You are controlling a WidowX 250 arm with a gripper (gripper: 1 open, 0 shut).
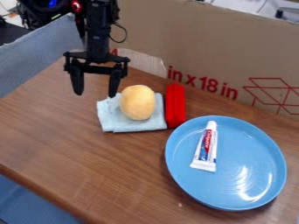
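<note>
My black gripper (pixel 94 89) hangs open at the upper left, its two fingers apart, just left of and above a folded light-blue cloth (pixel 122 120). A round yellow-tan object (pixel 138 102), like a bun, rests on the cloth. A red oblong object (pixel 176 106) lies right beside it. At the right, a white toothpaste tube (pixel 205 150) lies on a blue plate (pixel 246 175).
A cardboard box wall (pixel 211 52) runs along the back of the wooden table (pixel 93 166). A grey padded edge (pixel 30 61) borders the left. The left and front of the table are clear.
</note>
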